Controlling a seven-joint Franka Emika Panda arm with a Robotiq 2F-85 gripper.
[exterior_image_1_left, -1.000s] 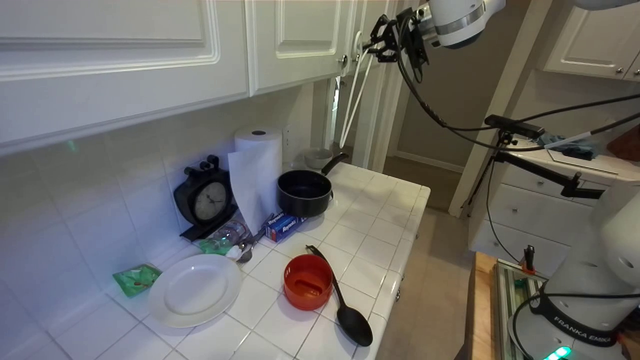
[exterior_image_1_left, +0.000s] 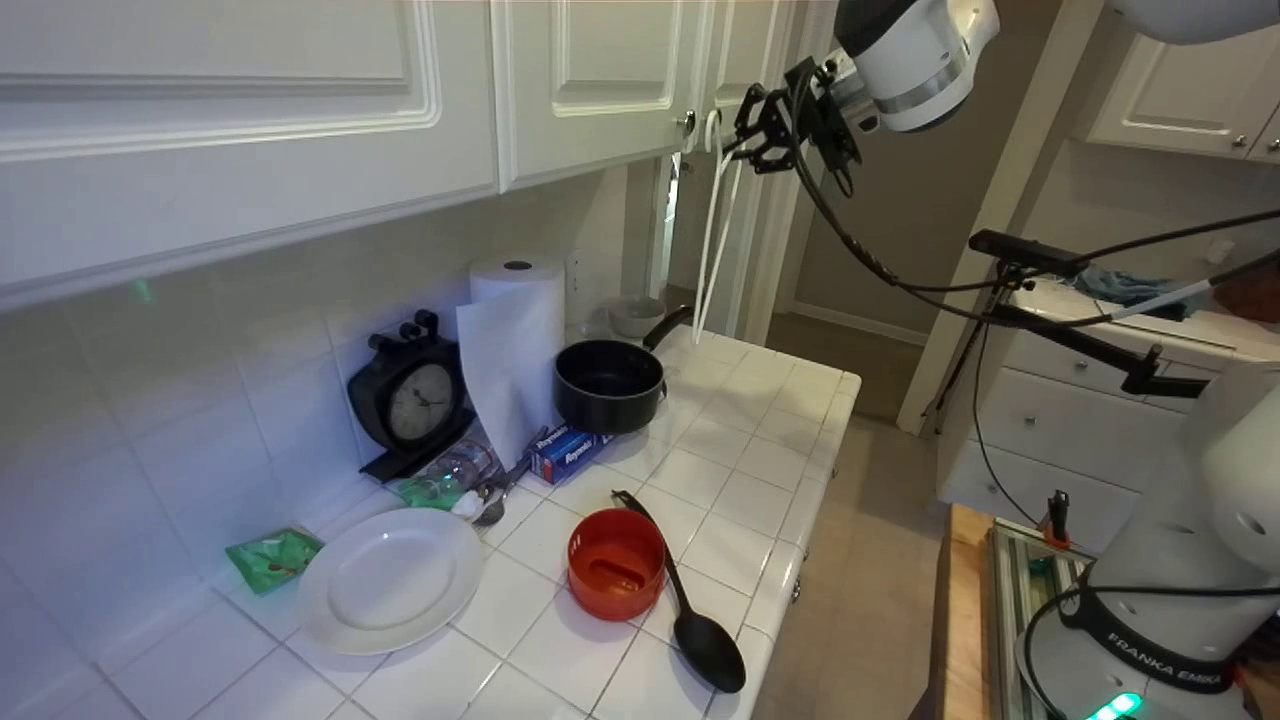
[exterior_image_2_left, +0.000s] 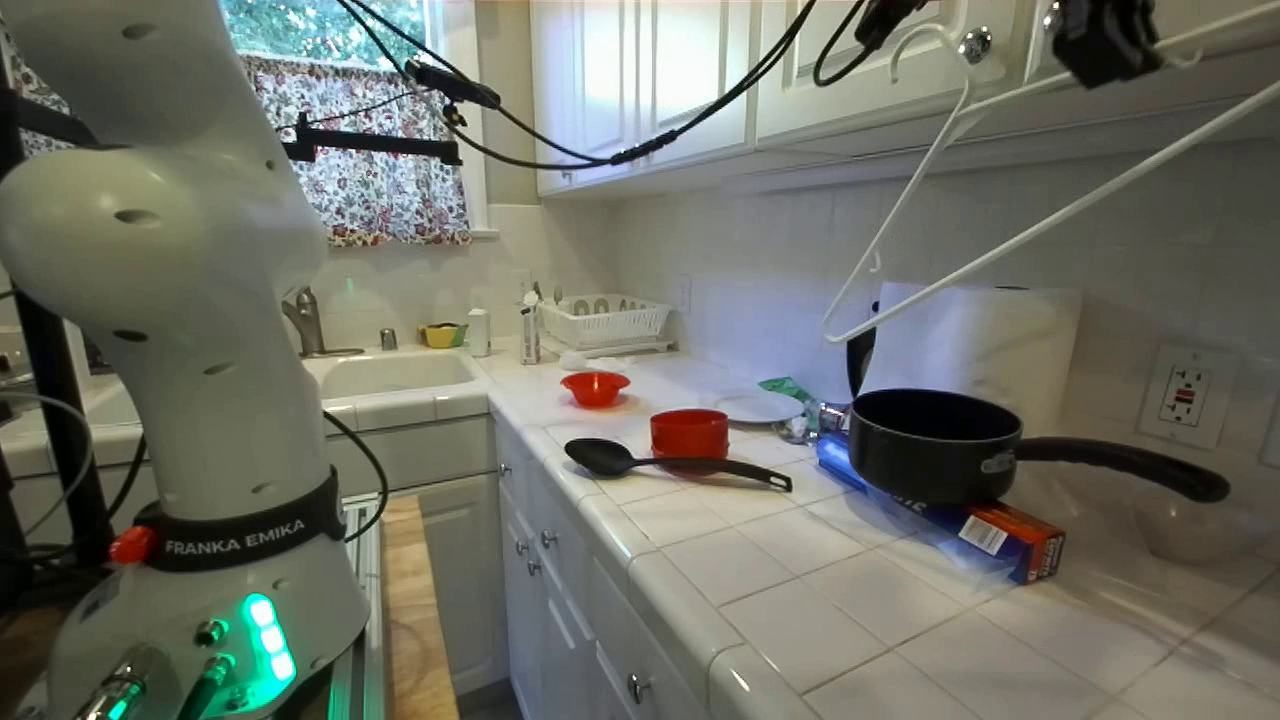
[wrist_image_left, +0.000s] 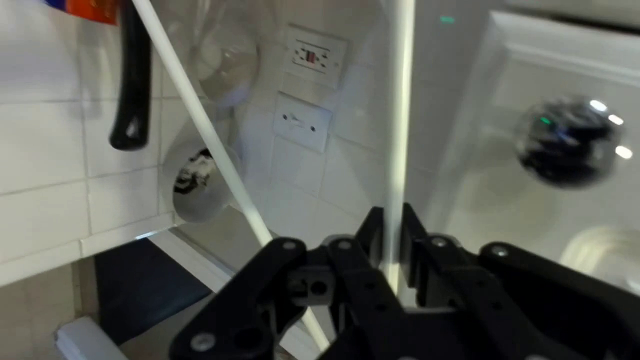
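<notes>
A white clothes hanger (exterior_image_2_left: 1041, 240) is in the air below the upper cabinets, with my gripper shut on one of its straight bars. In exterior view 1 the hanger (exterior_image_1_left: 716, 240) dangles long and narrow from my gripper (exterior_image_1_left: 738, 146), beside the cabinet doors. Its hook (exterior_image_2_left: 930, 34) is near a round cabinet knob (exterior_image_2_left: 975, 46) in exterior view 2; whether they touch I cannot tell. The wrist view has a dark knob (wrist_image_left: 567, 141) to the right of the bar, apart from my fingers (wrist_image_left: 373, 235).
Below on the tiled counter stand a black pot (exterior_image_1_left: 609, 384), a paper towel roll (exterior_image_1_left: 518, 324), a red bowl (exterior_image_1_left: 615, 566), a black spoon (exterior_image_1_left: 708, 648) and a white plate (exterior_image_1_left: 390, 582). A cabinet door (exterior_image_1_left: 600, 84) is close to the gripper. The counter's right end is clear.
My gripper and the hanger have come down, the hanger's lower end now nearer the counter. The things on the counter have not moved.
</notes>
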